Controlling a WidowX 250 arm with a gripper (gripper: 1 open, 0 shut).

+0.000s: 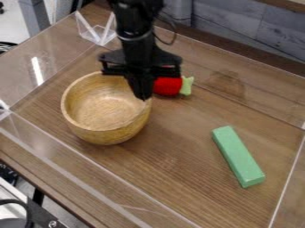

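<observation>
The black gripper (141,80) hangs over the back rim of a tan bowl (105,111), its fingers low beside a red object (167,85) with a pale green part, which lies just right of the bowl. The gripper appears shut, and nothing shows between its fingers, though their tips are small and dark. The bowl looks empty and stands on the wooden table at the left centre.
A green bar (237,156) lies on the right of the table (179,178). A clear plastic piece (98,27) is at the back left. The front middle and back right of the table are clear.
</observation>
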